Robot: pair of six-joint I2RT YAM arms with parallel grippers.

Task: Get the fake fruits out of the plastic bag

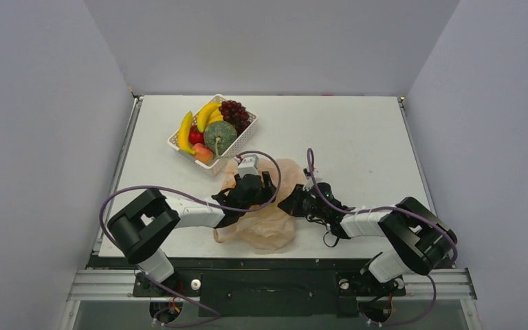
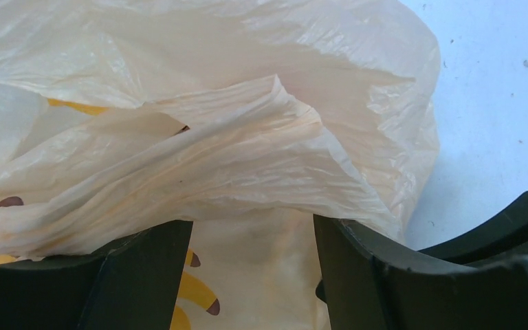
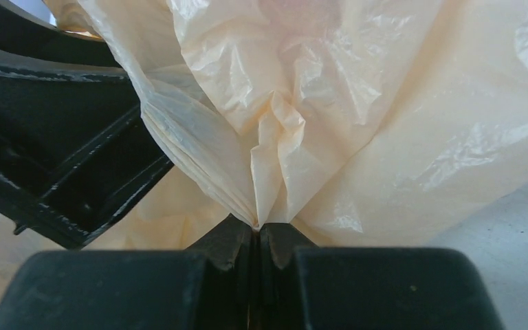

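Observation:
The thin, translucent peach plastic bag (image 1: 265,230) lies crumpled at the front middle of the table. Printed on its film, yellow bananas (image 2: 196,292) with brown tips show in the left wrist view. My left gripper stands open at the bag's mouth, its fingers apart beneath a fold of film, with no fruit between them. From the right, my right gripper is shut on a gathered pinch of the bag, the film bunching into its fingertips.
At the back left stands a white basket (image 1: 249,137) with bananas, grapes (image 1: 234,111), a green pumpkin (image 1: 221,136) and other fruit. The left gripper's dark finger (image 3: 75,137) is close to the right one. The table's back right is bare.

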